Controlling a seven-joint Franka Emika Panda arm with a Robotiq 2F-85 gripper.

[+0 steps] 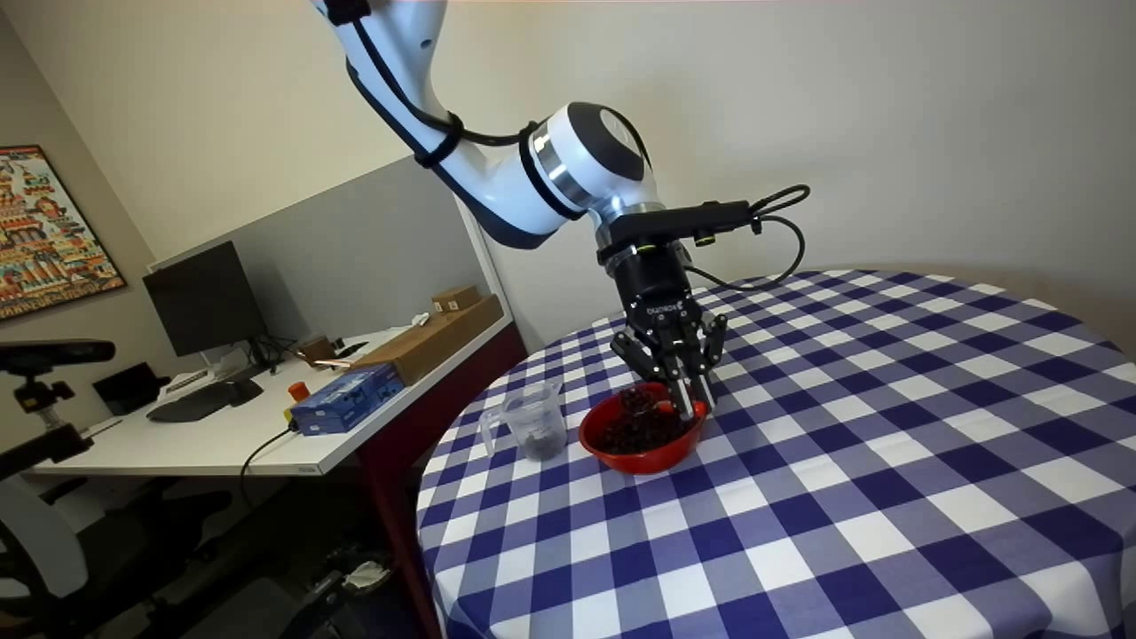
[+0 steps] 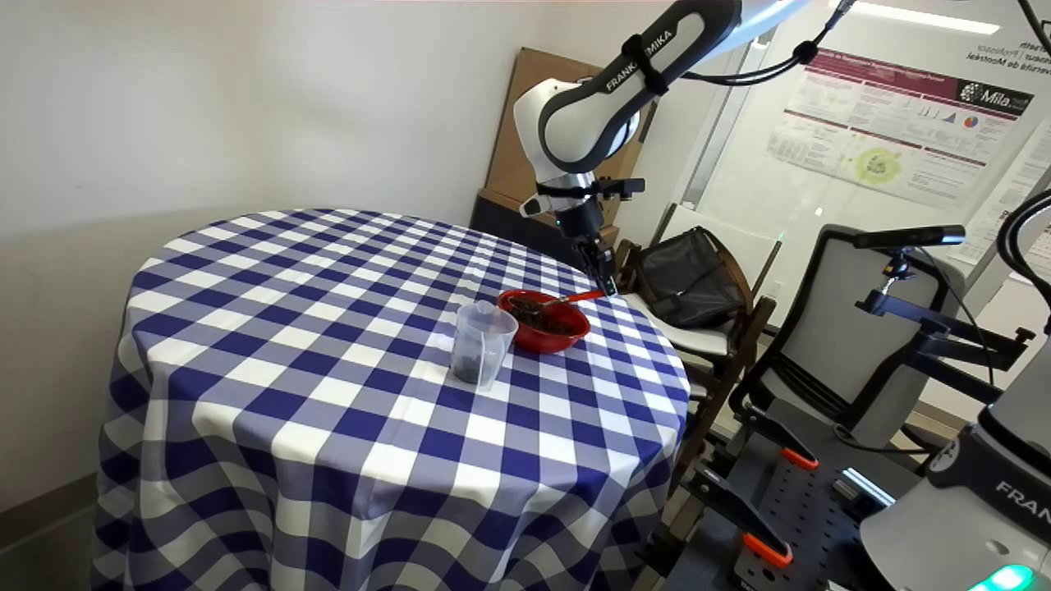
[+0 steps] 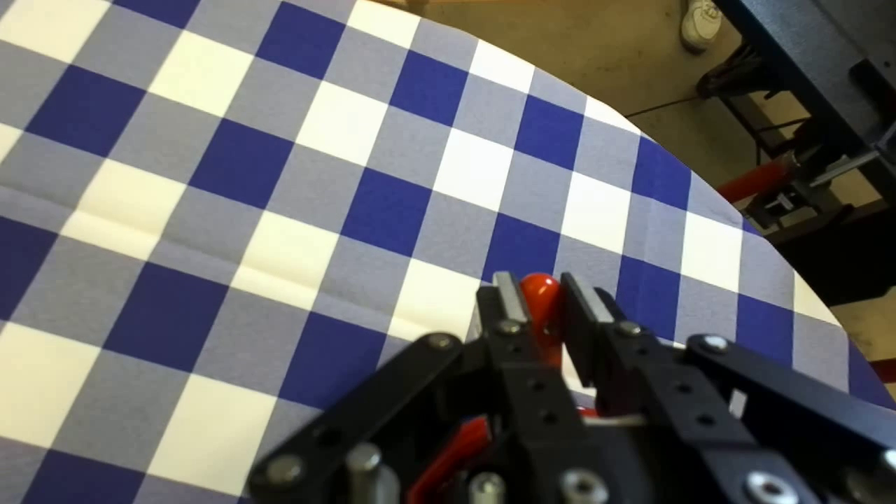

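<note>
A red bowl holds a mass of small dark pieces. My gripper is shut on the red handle of a spoon-like utensil, the handle's rounded end showing between the fingertips. From the gripper at the bowl's rim, the utensil's handle slants down across the bowl in exterior view 2. Its head is among or just over the dark pieces; how much it carries, I cannot tell. Beside the bowl stands a clear measuring jug with some dark contents low inside.
The checkered tablecloth is bare over most of the round table. Its edge falls away close to the bowl's side in exterior view 2, with a chair beyond. A white desk stands apart from the table.
</note>
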